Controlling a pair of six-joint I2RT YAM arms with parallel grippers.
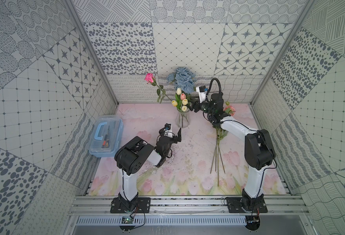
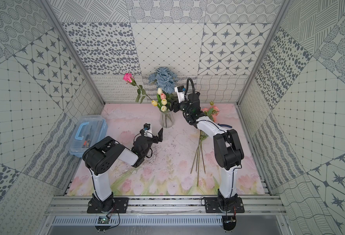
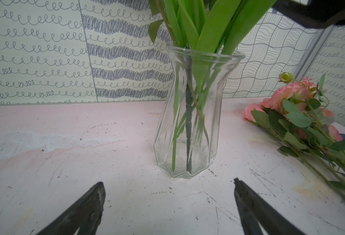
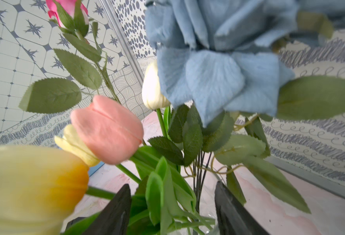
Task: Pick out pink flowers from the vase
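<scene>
A glass vase point(image 3: 186, 145) stands at the back middle, holding a tall pink rose point(image 1: 149, 77), a pink tulip point(image 4: 106, 129), cream and yellow tulips point(image 4: 31, 184) and a big blue flower point(image 4: 219, 78). My right gripper is open at the bouquet, green leaves and stems between and beyond its fingers, the pink tulip above left of them in the right wrist view. My left gripper stands open, low in front of the vase, nothing between its fingers.
Pink flowers with long stems point(image 3: 286, 98) lie on the table right of the vase, partly under the right arm. A lidded blue plastic box point(image 1: 106, 137) sits at the left. The table point(image 1: 137, 117) is otherwise clear left of the vase.
</scene>
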